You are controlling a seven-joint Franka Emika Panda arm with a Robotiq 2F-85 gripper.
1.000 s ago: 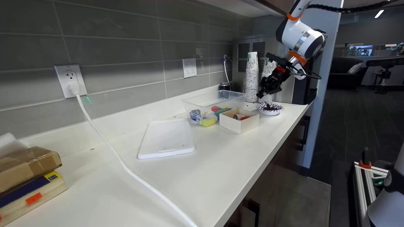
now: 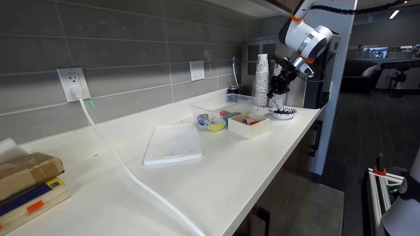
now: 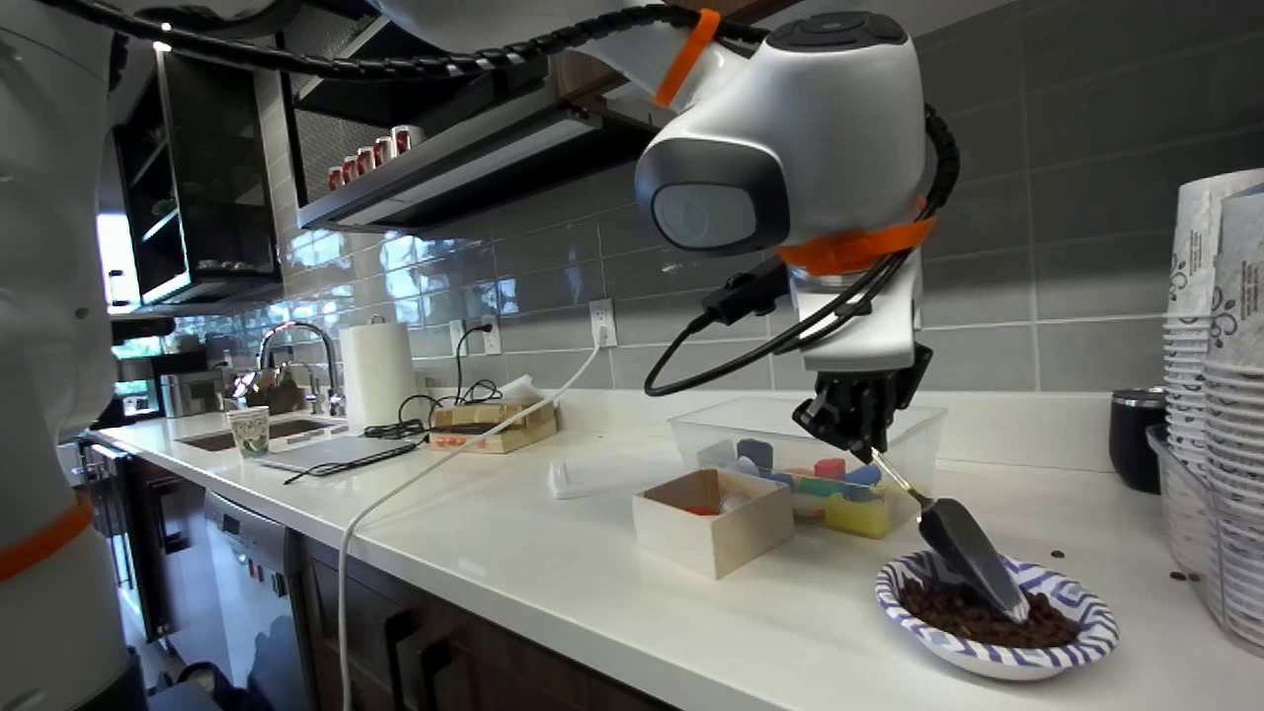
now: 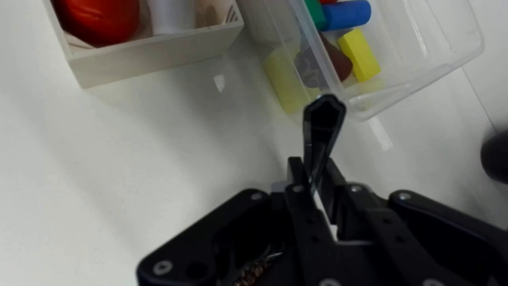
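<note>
In the second exterior view, my gripper point(image 3: 871, 448) is shut on the thin metal handle of a spatula point(image 3: 966, 547) with a dark blade. The blade slants down into a bowl point(image 3: 1013, 666) with a blue and white patterned rim, its tip among brown bits point(image 3: 966, 608) that look like coffee beans. From the wrist, the dark handle end of the spatula point(image 4: 324, 121) sticks out past the fingers point(image 4: 300, 205). My own gripper hides most of the bowl there; only a few beans point(image 4: 254, 272) show. The first exterior view has the bowl point(image 2: 282, 115) small, under the gripper.
A pale open box point(image 3: 717, 533) with red and white items and a clear bin point(image 3: 758, 433) of coloured blocks stand beside the bowl. Stacked cups point(image 2: 262, 84) rise close to the arm. A white lid point(image 2: 173, 145) lies flat. The front counter is mostly clear.
The arm has shifted slightly left and its wrist has turned to a different tilt. The bowl sits slightly further right. The other things stand where they were.
</note>
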